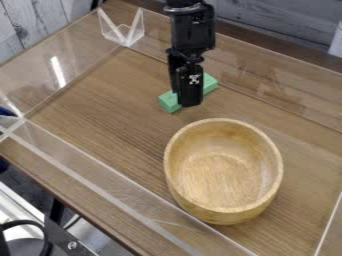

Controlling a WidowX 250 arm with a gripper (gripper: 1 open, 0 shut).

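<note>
My black gripper (185,88) is lowered over a green block (168,101) near the middle of the view, hiding much of it. Whether the fingers are around the block or just above it, and how far apart they stand, is unclear. A large wooden bowl (222,196) sits in front, to the lower right of the block.
The wooden table (94,130) is clear to the left and right. A clear plastic object (123,25) stands at the back left. Transparent edging runs along the left, and a black cable lies at the lower left corner.
</note>
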